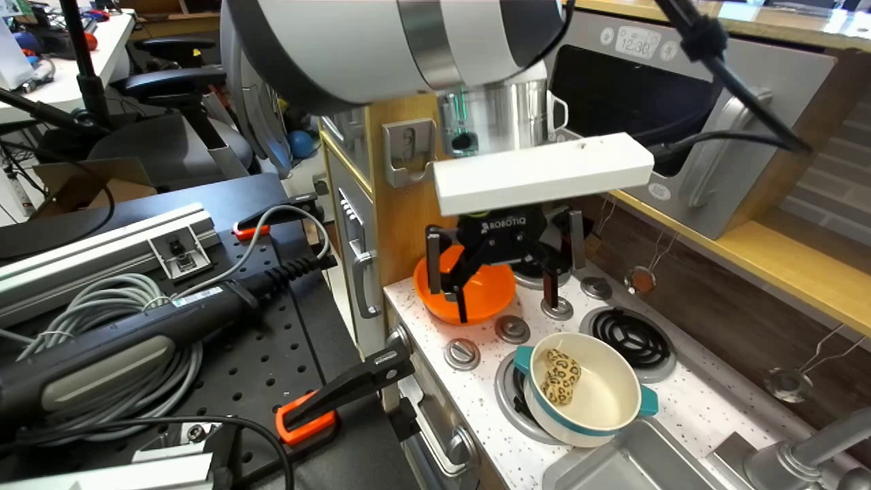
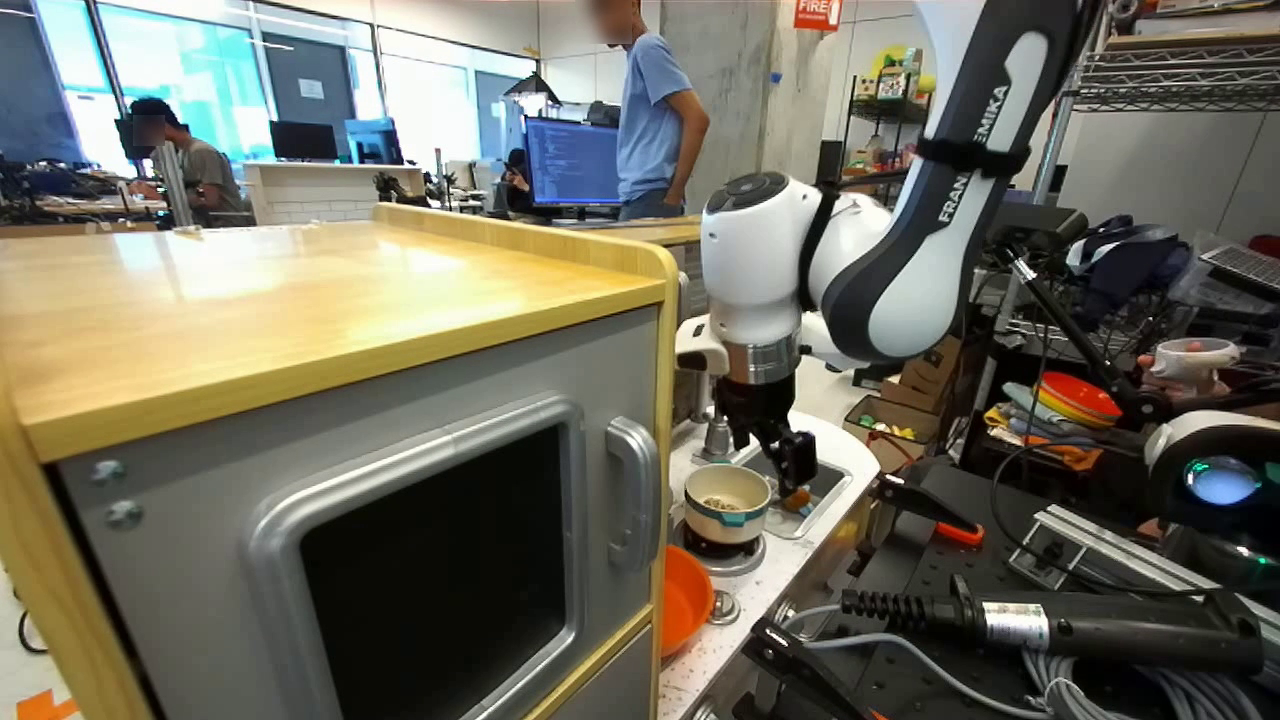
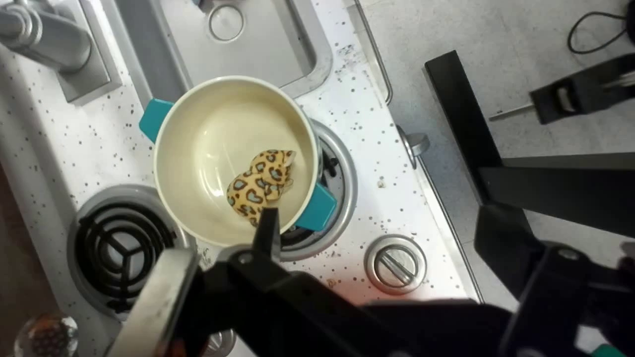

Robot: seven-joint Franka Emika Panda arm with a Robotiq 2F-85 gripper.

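A cream pot (image 1: 604, 392) with teal handles stands on the front burner beside the sink. Inside it lies a leopard-spotted plush or cloth item (image 1: 561, 376), also plain in the wrist view as a spotted bundle (image 3: 262, 184) against the pot's wall. My gripper (image 1: 507, 301) hangs open above the counter, its fingers spread and empty, higher than the pot and toward the orange bowl (image 1: 473, 294) in exterior view 1. In the wrist view one fingertip (image 3: 267, 229) overlaps the pot's rim in the picture, while the other finger (image 3: 461, 113) shows over the floor.
A metal sink (image 3: 238, 44) and faucet (image 1: 784, 461) adjoin the pot. The second burner (image 1: 629, 335) is bare. Stove knobs (image 1: 462, 354) line the counter's front. A microwave (image 1: 653, 90) and a shelf overhang the back.
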